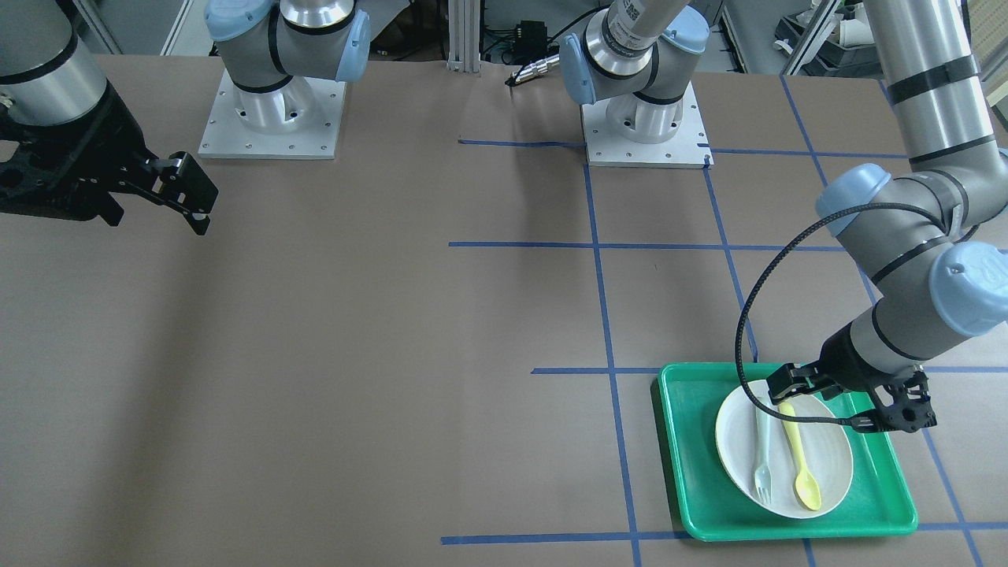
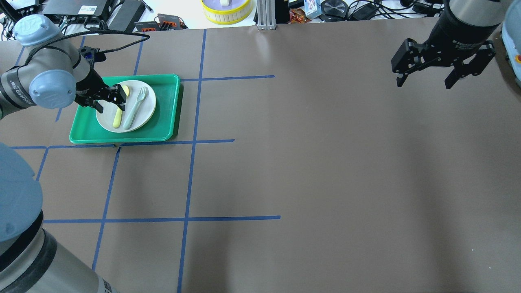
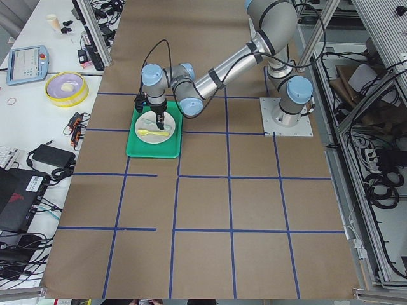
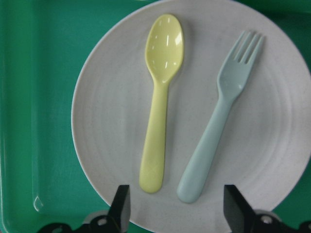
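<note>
A white plate point(image 4: 107, 111) rests in a green tray point(image 1: 694, 444). On it lie a yellow spoon point(image 4: 155, 131) and a pale blue fork point(image 4: 206, 148), side by side. My gripper hangs just over the plate, near the handle ends of both utensils. It is open, with its two fingertips apart at the bottom of the left wrist view and nothing held between them.
A second black end tool point(image 2: 439, 57) hangs at the right of the top view. Other arms' bases point(image 1: 269, 142) stand at the back. The taped floor point(image 2: 342, 161) beside the tray is clear.
</note>
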